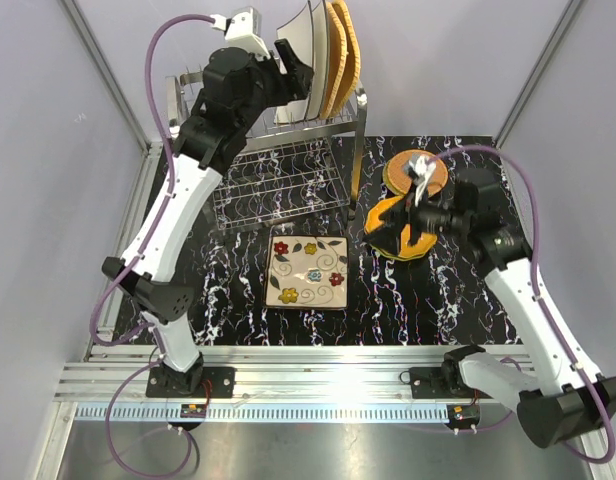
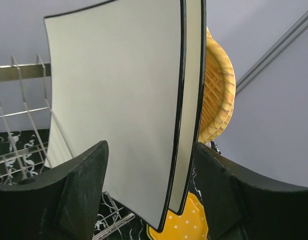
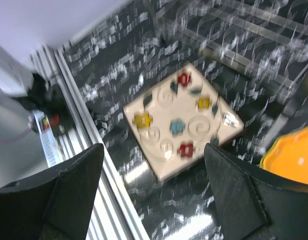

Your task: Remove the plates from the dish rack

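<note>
Upright white plates [image 2: 114, 90] and orange plates [image 1: 343, 55] stand in the dish rack [image 1: 298, 135]. My left gripper [image 1: 293, 75] is at the white plates, part open; in its wrist view the fingers straddle the nearest plates' edges, contact unclear. My right gripper [image 1: 388, 230] hangs over the yellow plates [image 1: 408, 250] on the counter, open, blurred by motion in the top view. An orange plate [image 1: 423, 172] lies on a stack behind them.
A square floral plate [image 1: 306, 272] lies on the black marble counter [image 1: 458, 310]. The rack's lower tier [image 1: 268, 180] is empty. Counter shows bare at front right.
</note>
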